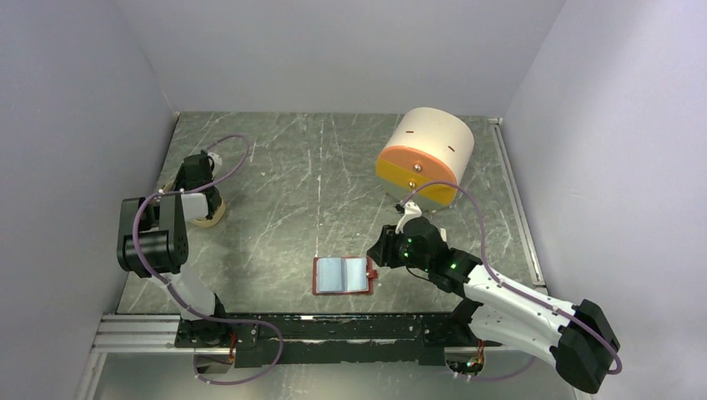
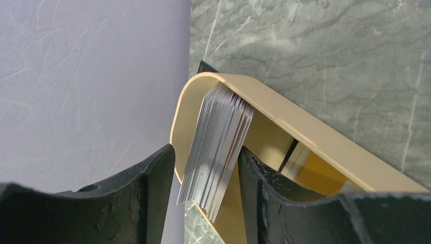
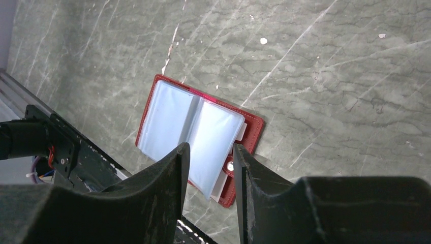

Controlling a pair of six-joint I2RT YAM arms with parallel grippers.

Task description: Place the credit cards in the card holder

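Note:
Several thin white credit cards stand as a leaning stack inside a cream oval container. My left gripper is open, one finger on each side of the stack; whether the pads touch it I cannot tell. From above, the left arm hides the cards and covers much of the container. The red card holder lies unfolded on the table, its clear sleeves facing up. Above the holder's clasp side, my right gripper is open and empty. In the top view the holder sits near the front edge.
A cream rounded cabinet with orange and yellow drawer fronts stands at the back right. Bare grey table fills the middle. The wall rises close beside the container on the left.

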